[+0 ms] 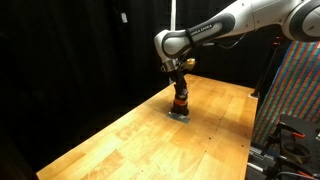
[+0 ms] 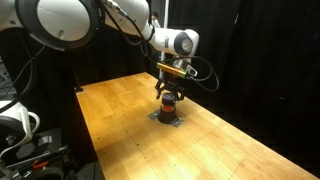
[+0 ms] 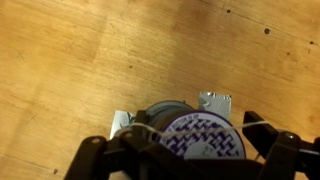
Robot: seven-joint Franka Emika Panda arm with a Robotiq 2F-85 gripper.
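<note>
A dark cylinder point(image 1: 181, 104) with an orange-red band stands upright on the wooden table. Seen from above in the wrist view, its round top point(image 3: 205, 130) has a purple rim with pale markings. Under it lies a flat silver-grey plate point(image 1: 179, 117), whose corners show on both sides of the cylinder. My gripper point(image 2: 170, 91) points down right at the cylinder's top, fingers open. In the wrist view, one dark finger point(image 3: 92, 152) is left of the round top and the other point(image 3: 268, 137) right of it; contact cannot be made out.
Bare wooden tabletop point(image 1: 130, 140) spreads widely around the cylinder. Black curtains point(image 1: 80, 70) hang behind the table. A dark stand point(image 1: 292, 145) is beyond the table's edge at the right in the first exterior view.
</note>
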